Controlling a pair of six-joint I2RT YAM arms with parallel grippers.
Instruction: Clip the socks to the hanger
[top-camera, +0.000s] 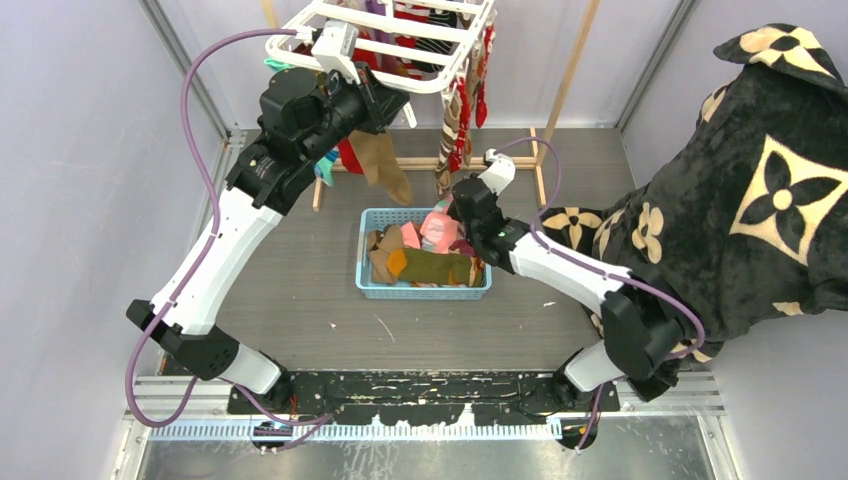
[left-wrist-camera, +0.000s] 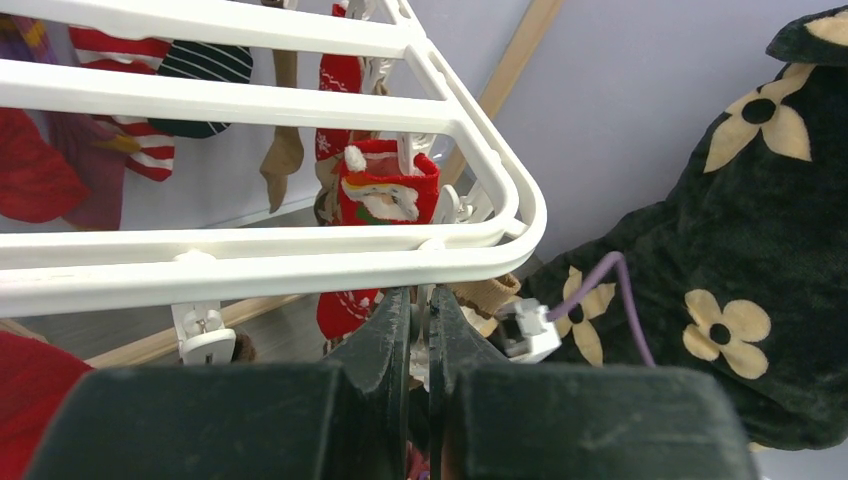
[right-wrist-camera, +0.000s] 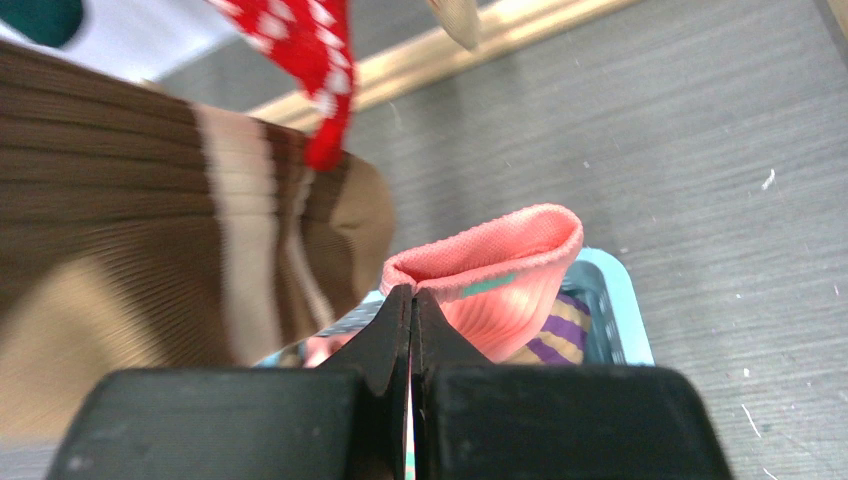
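Observation:
The white hanger (top-camera: 457, 40) (left-wrist-camera: 200, 100) holds several socks along its bars, including a red one (left-wrist-camera: 385, 200) and a striped one (left-wrist-camera: 120, 50). My left gripper is shut on a white clip at the hanger's near corner. My right gripper is shut on a pink sock (right-wrist-camera: 510, 255), lifted at the basket's right rear. The blue basket (top-camera: 420, 292) holds more socks. In the right wrist view a brown sock (right-wrist-camera: 120, 220) hangs close at the left, blurred.
A black blanket with beige flowers (top-camera: 760, 200) fills the right side. Wooden stand bars (top-camera: 515, 162) lie behind the basket. Grey floor shows on both sides of the basket.

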